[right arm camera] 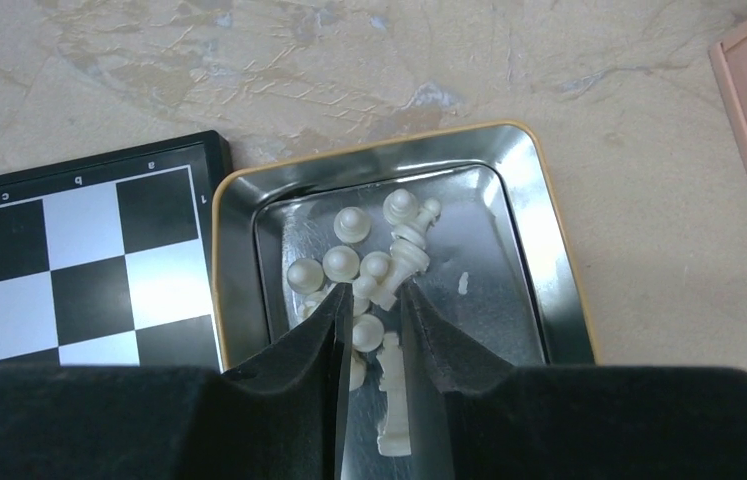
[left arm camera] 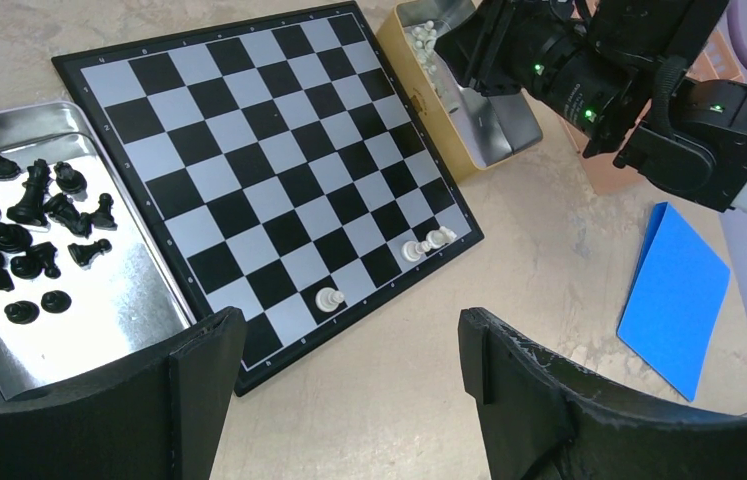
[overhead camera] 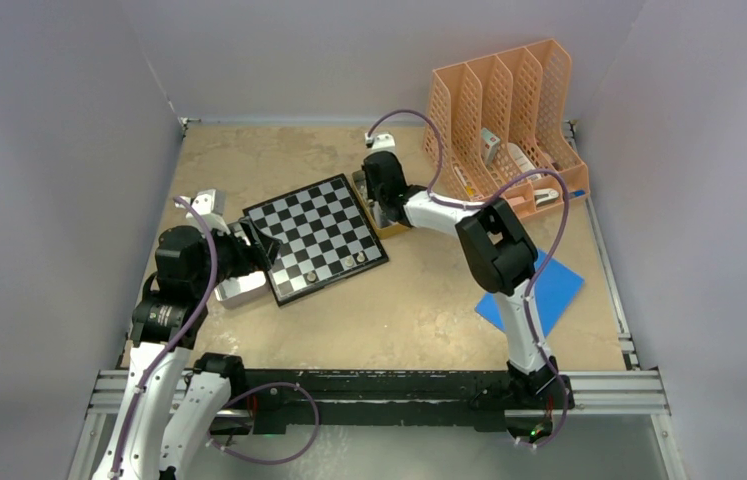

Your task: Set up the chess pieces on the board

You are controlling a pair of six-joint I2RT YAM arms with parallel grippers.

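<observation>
The chessboard holds a few white pieces along its front edge. A steel tray of black pieces lies left of it. My left gripper is open above the board's near side, nothing between its fingers. My right gripper hovers over the yellow-rimmed tray right of the board, where white pieces lie, some upright, some on their sides. Its fingers are close together but apart; whether anything is between them is unclear.
A peach slotted organiser stands at the back right. A blue folder lies at the right. The front middle of the table is clear.
</observation>
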